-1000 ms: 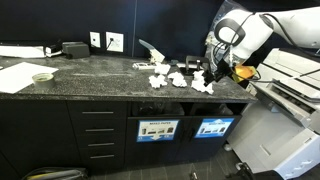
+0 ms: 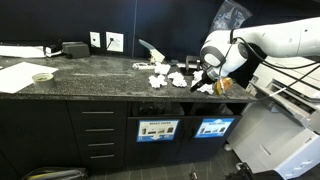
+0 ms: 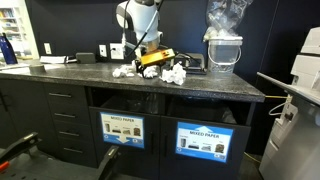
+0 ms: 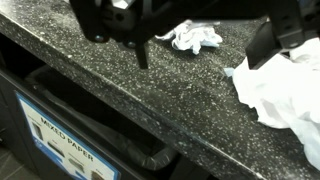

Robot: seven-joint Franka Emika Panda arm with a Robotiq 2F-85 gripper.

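Note:
Several crumpled white papers lie on the dark speckled counter (image 2: pixel 100 84), among them one paper ball (image 2: pixel 157 81) near its front edge and another crumpled paper (image 3: pixel 178 75) toward the right in the second exterior view. My gripper hangs low over the counter, its fingers apart and nothing gripped. In the wrist view, one crumpled paper (image 4: pixel 194 38) shows beyond the gap between the fingers, and a larger crumpled paper (image 4: pixel 285 95) lies beside and below the right finger. The arm partly hides the papers at the right end in the first exterior view.
Below the counter are two open compartments with blue-and-white "MIXED PAPER" signs, a left sign (image 3: pixel 123 128) and a right sign (image 3: pixel 204 141). A clear bag-lined container (image 3: pixel 224 45) stands behind on the counter. The left stretch of counter is mostly clear.
The arm has moved left and lower in the first exterior view, bringing the gripper in among the papers at the right. The papers look unmoved where they can be seen.

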